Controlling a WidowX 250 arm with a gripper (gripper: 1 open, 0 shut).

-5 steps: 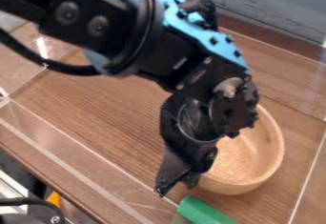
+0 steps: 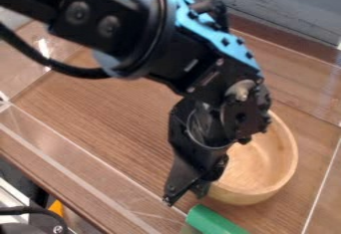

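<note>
My gripper reaches down from the upper left to the near left side of a round, tan bowl. Its fingers are low at the bowl's edge and look closed; whether they pinch the rim is hard to see, as the gripper's body hides that part of the bowl. A green cylinder lies just below the fingertips at the bottom of the view.
The wooden surface is clear to the left of the bowl. A pale wall runs along the back. Cables and metal parts lie beyond the front left edge.
</note>
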